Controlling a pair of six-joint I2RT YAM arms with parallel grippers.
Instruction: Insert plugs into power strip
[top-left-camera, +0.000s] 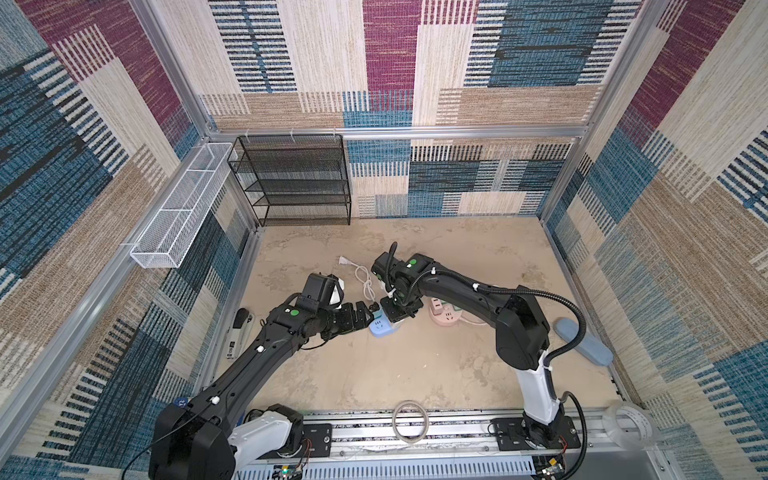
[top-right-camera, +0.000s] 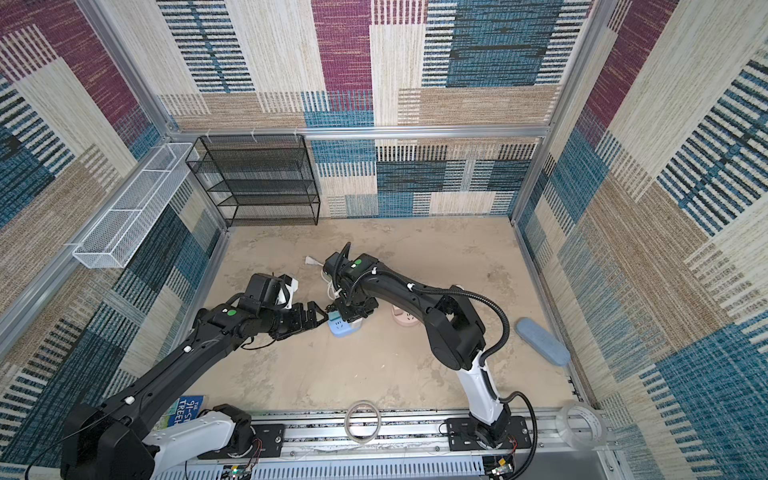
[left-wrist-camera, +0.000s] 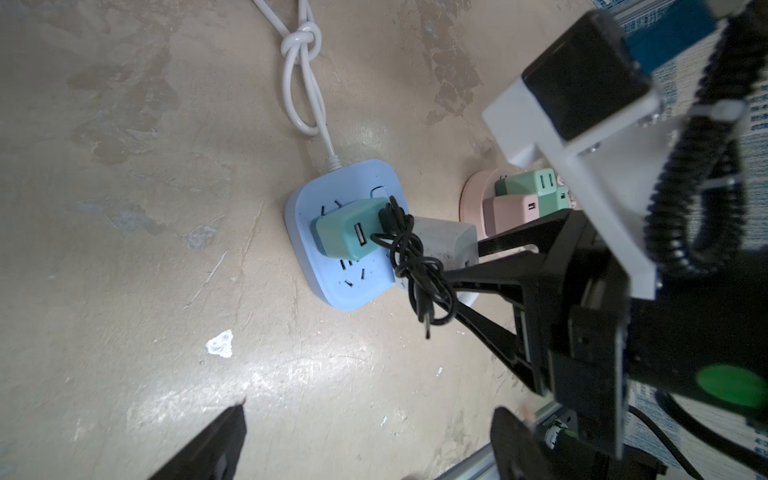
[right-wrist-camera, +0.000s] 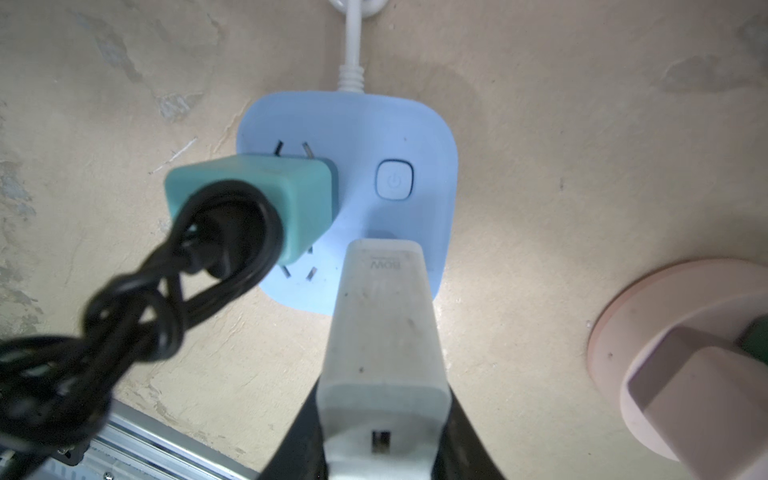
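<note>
The blue power strip (right-wrist-camera: 416, 136) lies mid-table with a teal plug (left-wrist-camera: 340, 236) on it, a coiled black cable (left-wrist-camera: 408, 256) attached. A white plug (right-wrist-camera: 382, 336) stands at the strip's lower right, between the fingers of my right gripper; whether they press on it is hard to tell. My left gripper (top-right-camera: 314, 316) hangs open just left of the strip, nothing between its fingers.
A pink round strip (top-left-camera: 446, 316) with pink and green plugs sits to the right. A grey-blue case (top-left-camera: 582, 340) lies at the right edge. Wire racks stand at the back left. The front table is clear.
</note>
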